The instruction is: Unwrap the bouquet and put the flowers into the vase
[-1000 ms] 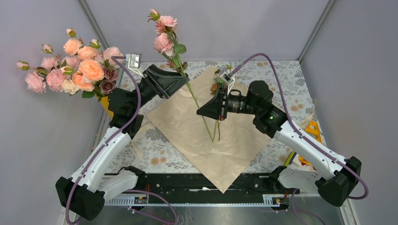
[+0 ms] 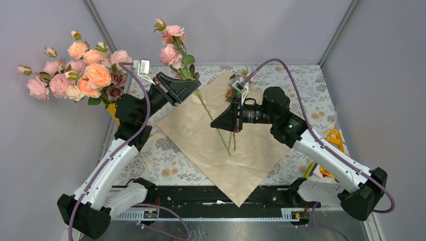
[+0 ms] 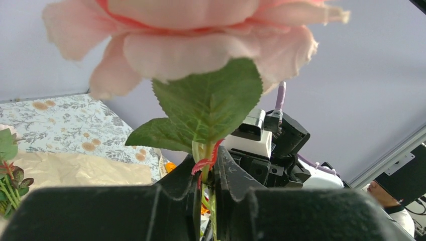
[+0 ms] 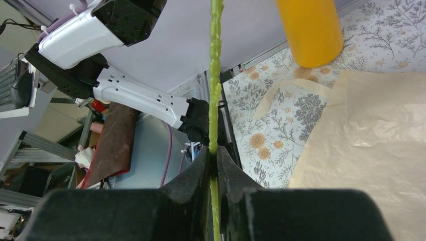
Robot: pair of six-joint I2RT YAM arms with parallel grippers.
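A pink flower stem (image 2: 171,52) slants across the middle of the top view, blooms at the upper left and bare stem end at the lower right. My left gripper (image 2: 198,84) is shut on it just below the leaves; in the left wrist view a pink bloom (image 3: 191,50) fills the top. Lower down, my right gripper (image 2: 213,124) is shut on the same green stem (image 4: 215,90), which runs upright between its fingers. The yellow vase (image 4: 311,30) stands at the left, full of peach and pink flowers (image 2: 95,75), mostly hidden by them in the top view.
Brown paper (image 2: 196,150) covers the middle of the patterned table. Another flower (image 2: 230,94) lies on it, partly behind my right gripper. A yellow-handled tool (image 2: 335,139) rests at the right edge.
The held flower's blooms have swung a little left and down, and its lower end has shifted slightly. Both arms have barely moved, and both grippers keep hold of the stem.
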